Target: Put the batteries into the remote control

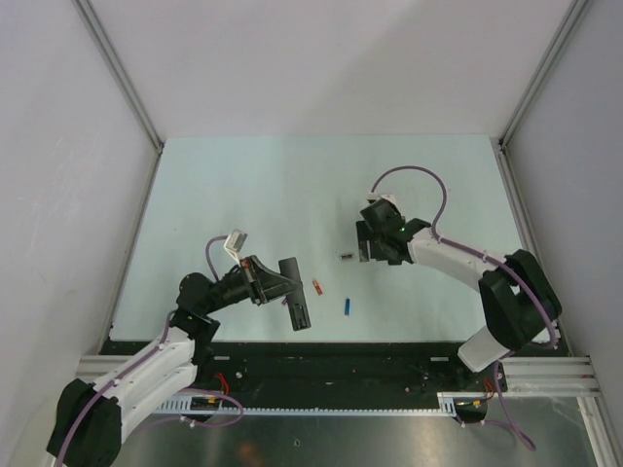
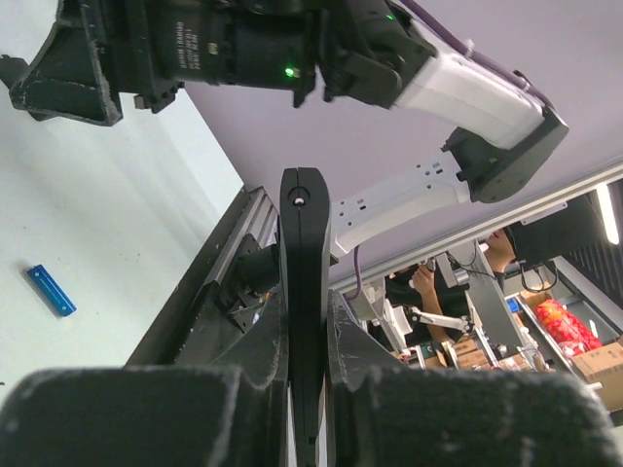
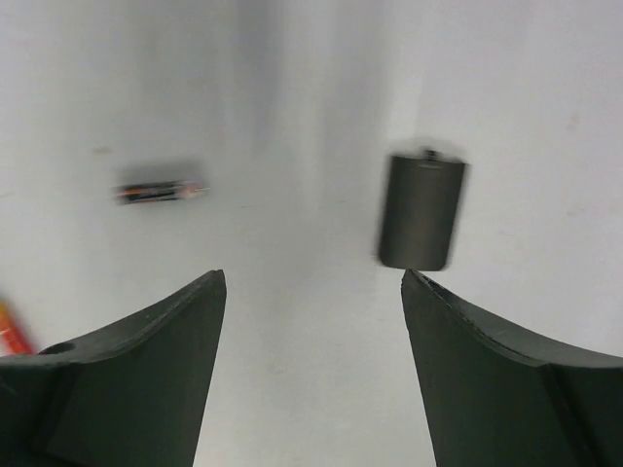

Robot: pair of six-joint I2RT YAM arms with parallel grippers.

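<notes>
My left gripper is shut on the black remote control, held above the table at front left; the left wrist view shows it edge-on, so its battery bay is hidden. My right gripper stands open over the table, nothing between its fingers. Ahead of it lie a dark battery and, to the right, a small black rectangular piece, perhaps the battery cover. A red battery and a blue battery rest near the table's front. Behind the remote a purple battery shows in part.
The white table is bare across its back and left. A dark front edge bounds it near the arm bases. Purple cables loop over both arms.
</notes>
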